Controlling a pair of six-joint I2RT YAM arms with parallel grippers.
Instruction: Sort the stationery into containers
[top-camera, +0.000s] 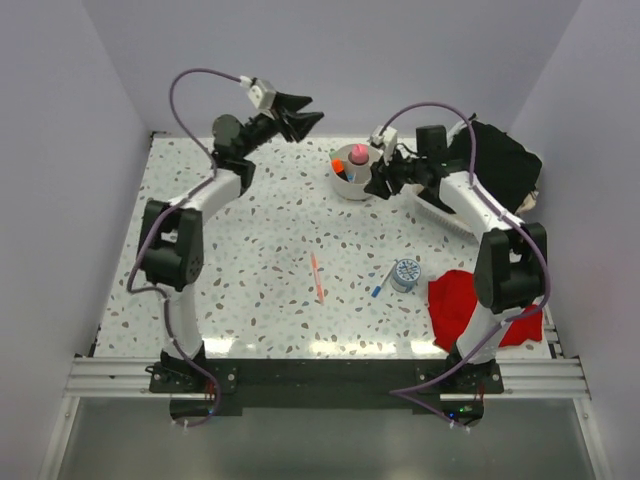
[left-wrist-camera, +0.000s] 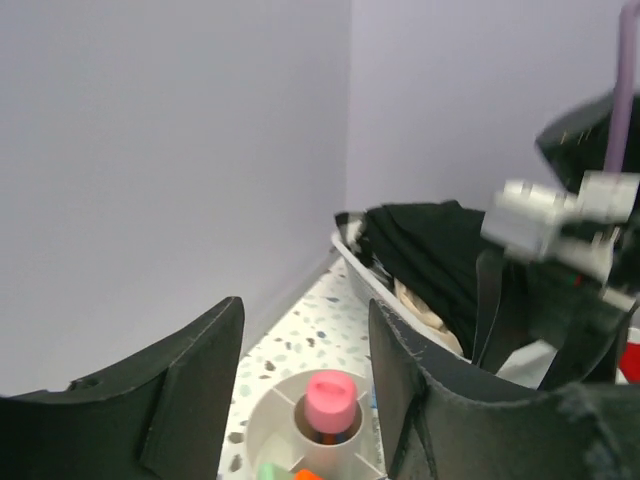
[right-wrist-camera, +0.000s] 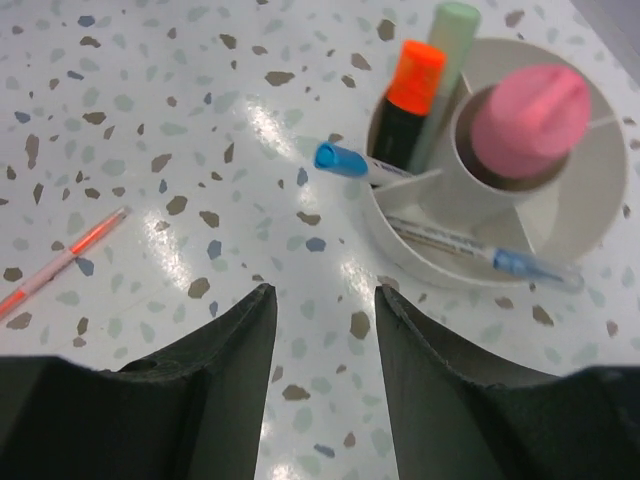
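A white divided container (top-camera: 352, 188) holds a pink object (right-wrist-camera: 530, 120), an orange-capped marker (right-wrist-camera: 408, 95), a green item (right-wrist-camera: 450, 55) and blue pens (right-wrist-camera: 345, 160). My right gripper (top-camera: 380, 185) is beside and above it, fingers apart and empty. My left gripper (top-camera: 297, 115) is raised at the back left, also open and empty. An orange pen (top-camera: 316, 278) lies mid-table; a blue-capped pen (top-camera: 382, 280) lies beside a blue round tin (top-camera: 405, 275).
A white basket (top-camera: 445, 220) with black cloth (top-camera: 505, 170) stands at the back right. Red cloth (top-camera: 455, 310) lies at the front right. The left of the table is clear.
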